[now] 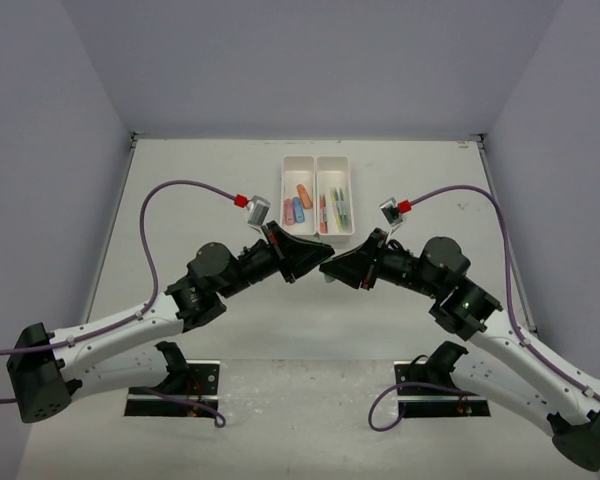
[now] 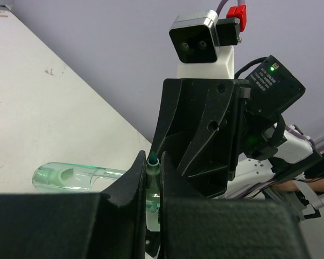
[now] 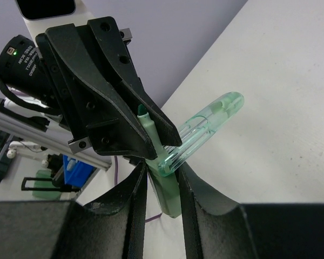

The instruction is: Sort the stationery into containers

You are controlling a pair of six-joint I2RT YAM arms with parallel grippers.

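In the right wrist view, my left gripper is shut on a light green marker (image 3: 167, 194) with a dark green tip. A clear, green-tinted piece (image 3: 208, 127) with a rounded end juts out sideways across the marker. The fingers of my right gripper stand apart around the marker's lower end, with pale background showing beside it. From the left wrist, the tip of the marker (image 2: 153, 162) rises between the left fingers, and the clear piece (image 2: 70, 177) reaches leftward. The right gripper (image 1: 325, 270) meets the left (image 1: 328, 250) in the top view, hiding most of the marker.
Behind the grippers stand two white trays. The left tray (image 1: 298, 162) holds orange, pink and blue items; the right tray (image 1: 333, 165) holds several pens. White table (image 1: 210, 170) is bare to both sides. The two arms are very close together, leaving little room between them.
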